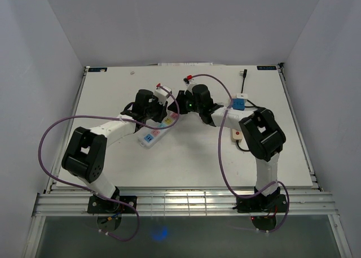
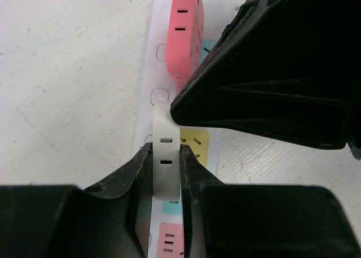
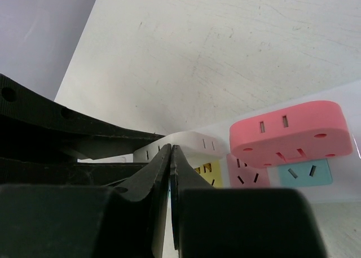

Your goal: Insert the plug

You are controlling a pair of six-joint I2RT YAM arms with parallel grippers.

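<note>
A white plug (image 2: pixel 166 184) is held in my left gripper, over the coloured power strip (image 1: pixel 148 138) in the middle of the table. A pink plug (image 3: pixel 287 128) sits on the strip beside it. My right gripper is shut with its tips against the white plug's side and top; whether anything is between them is hidden. In the left wrist view its black fingers reach in from the upper right, above the strip.
More power strips and blocks (image 1: pixel 238 104) with black cables lie on the right side of the table. The table's left part and front middle are clear.
</note>
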